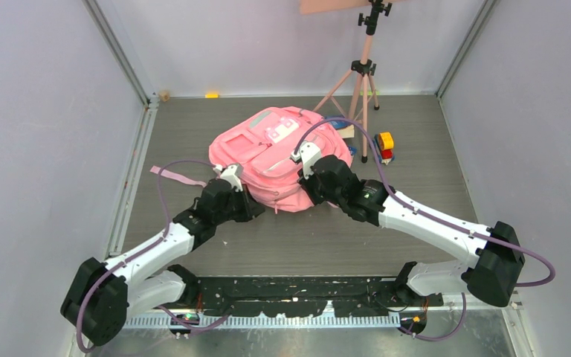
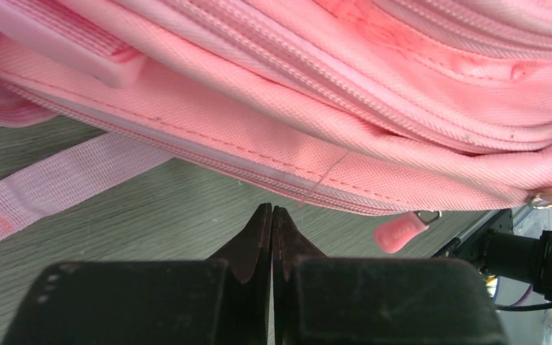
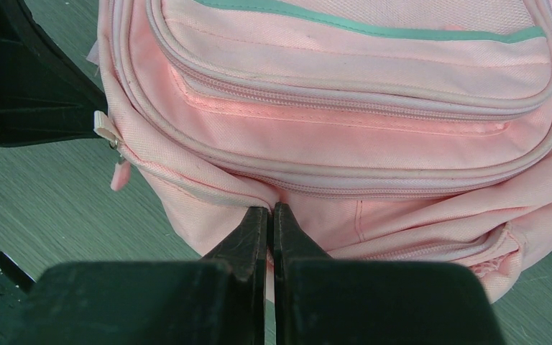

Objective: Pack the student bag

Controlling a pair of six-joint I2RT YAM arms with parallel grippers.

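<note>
The pink school bag (image 1: 256, 145) lies on the grey table, its front pocket facing up. At its near left edge is my left gripper (image 1: 259, 211); in the left wrist view its fingertips (image 2: 264, 223) are together, with nothing visible between them. A pink zipper pull (image 2: 400, 232) dangles from the bag's edge to the right of those fingertips, apart from them. My right gripper is shut on a fold of the bag's pink fabric (image 3: 241, 192) beside a zipper seam. Whatever is inside the bag is hidden.
Behind the bag's right side stands a pink tripod (image 1: 364, 82). Near it lie yellow and red toy pieces (image 1: 385, 145) and a blue item (image 1: 336, 121). A pink strap (image 1: 175, 176) extends left from the bag. Bare table (image 1: 297, 249) shows in front.
</note>
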